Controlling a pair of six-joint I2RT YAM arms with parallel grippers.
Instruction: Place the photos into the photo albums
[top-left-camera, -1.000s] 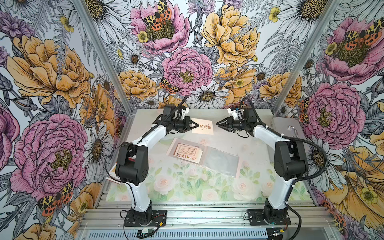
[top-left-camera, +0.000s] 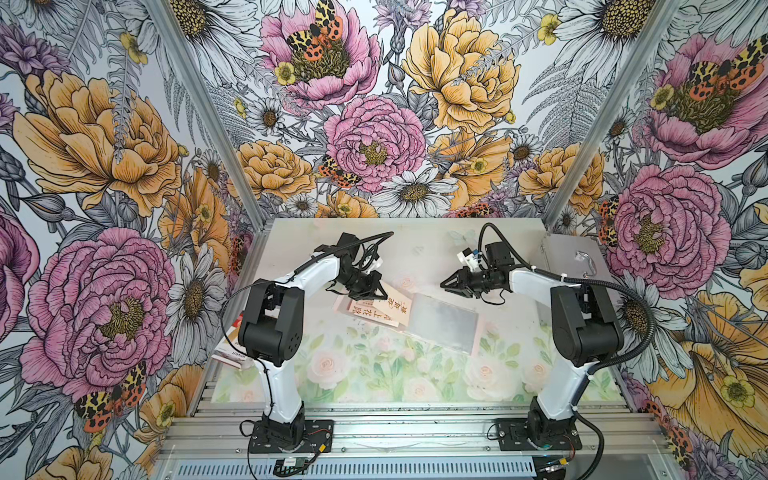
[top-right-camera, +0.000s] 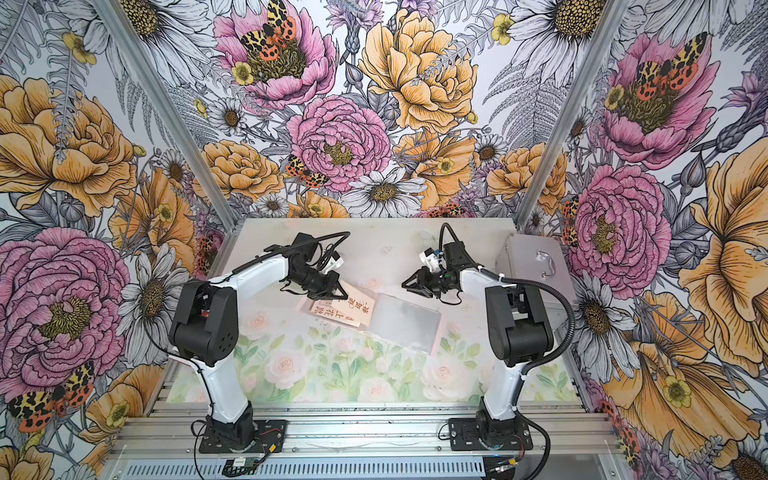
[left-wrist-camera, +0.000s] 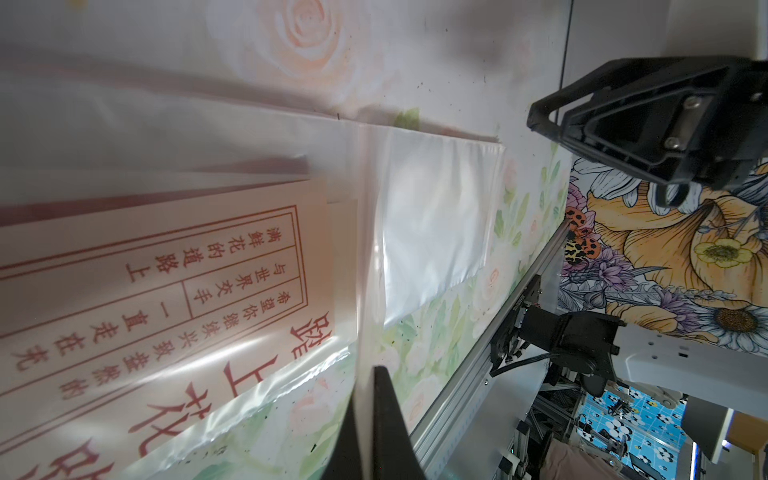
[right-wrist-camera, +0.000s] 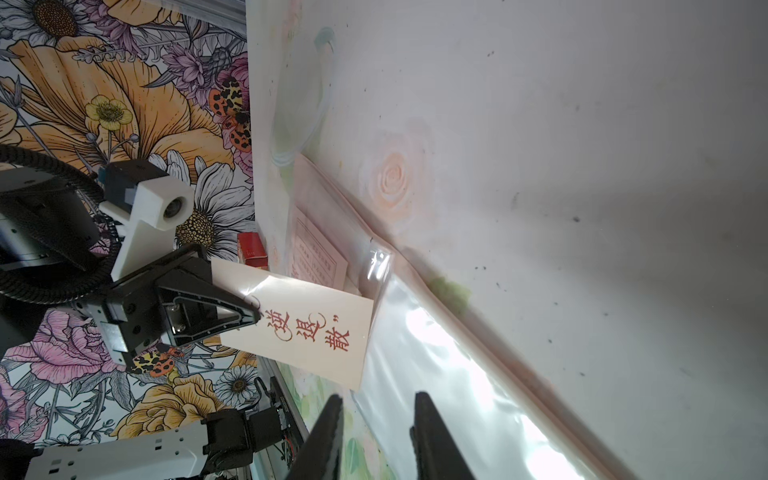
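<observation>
An album (top-left-camera: 444, 324) with clear sleeves lies open mid-table, a cream printed card (left-wrist-camera: 160, 320) on its left page. My left gripper (top-left-camera: 369, 292) hovers over that page, shut on a second cream card with red characters, which appears edge-on between its fingers in the left wrist view. The empty right page (right-wrist-camera: 448, 376) shows in the right wrist view. My right gripper hangs right of the left one, above the album's back edge, fingers apart with nothing between them.
A silver case (top-right-camera: 536, 264) stands at the table's right end. Red items, partly hidden, lie at the far left. The back and front strips of table are mostly clear.
My left gripper has carried the card forward and down from the back of the table to over the album. My right gripper has come slightly forward and lower.
</observation>
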